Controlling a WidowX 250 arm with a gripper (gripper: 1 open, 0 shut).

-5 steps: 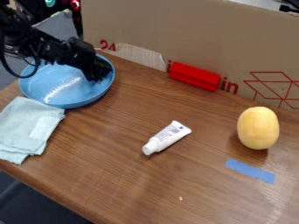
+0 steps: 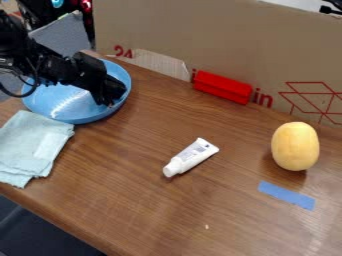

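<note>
My gripper (image 2: 104, 92), black, hangs low inside the blue bowl (image 2: 60, 103) at the upper left, over its right half. It looks shut, and I see nothing held between its fingers, though the dark tips are hard to make out. A folded pale cloth (image 2: 30, 148) lies in front of the bowl. A white tube (image 2: 190, 157) lies on the wooden table (image 2: 160, 215) near the middle.
A red block (image 2: 222, 86) lies against the cardboard backdrop (image 2: 241, 40). A yellow oval object (image 2: 294, 146) sits at the right, behind a blue tape strip (image 2: 286, 195). The front and centre of the table are mostly clear.
The gripper and arm have moved slightly down and toward the front within the bowl since a second ago. The other objects have stayed put.
</note>
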